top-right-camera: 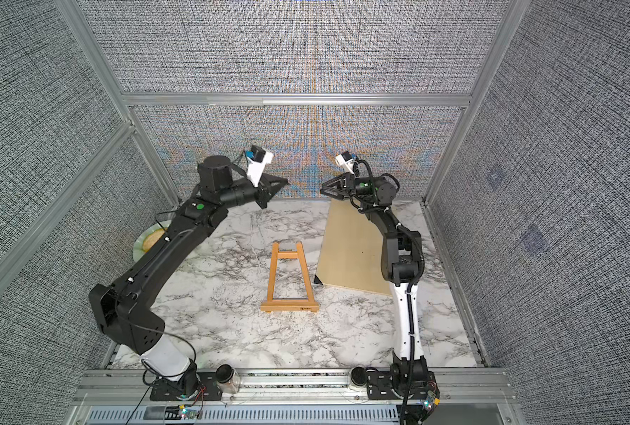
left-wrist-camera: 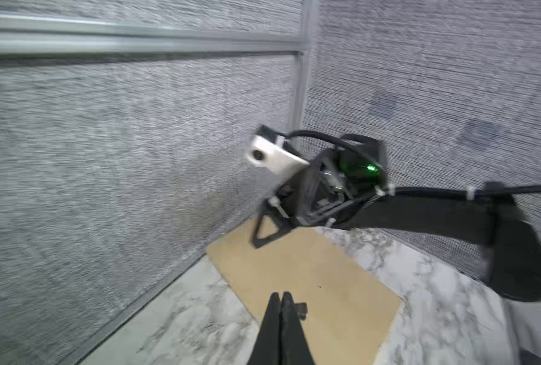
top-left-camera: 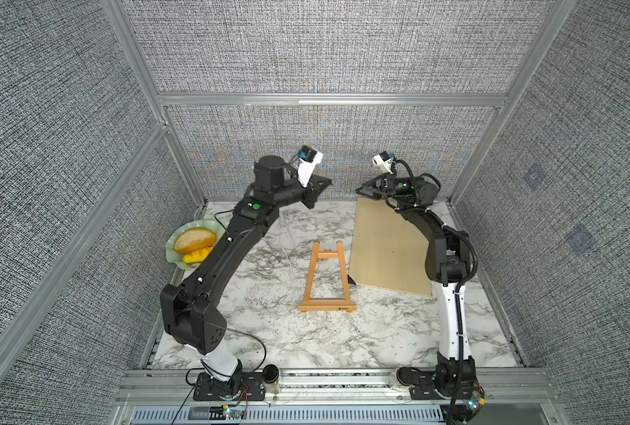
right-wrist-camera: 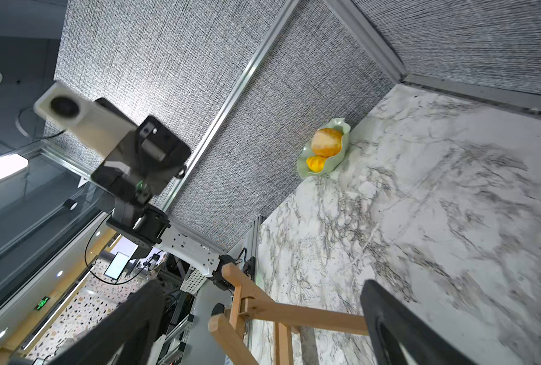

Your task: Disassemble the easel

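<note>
The wooden easel frame (top-left-camera: 327, 305) stands upright on the marble table, in the middle, its wide bar toward the front. Beside it on the right lies a thin pale wood board (top-left-camera: 389, 244), with a small black piece (top-left-camera: 351, 280) at its near left corner. High over the back of the table, my left gripper (top-left-camera: 322, 190) is shut; in the left wrist view its fingers (left-wrist-camera: 274, 331) meet, and nothing clear shows between them. A small dark patch beside them is hard to make out. Facing it, my right gripper (top-left-camera: 359, 191) hangs open and empty above the board's far end.
At the left edge stands a green bowl (top-left-camera: 175, 257) holding bread and a yellow item. The back wall (top-left-camera: 258, 148) is close behind both grippers. Bare table surrounds the easel on its left and front.
</note>
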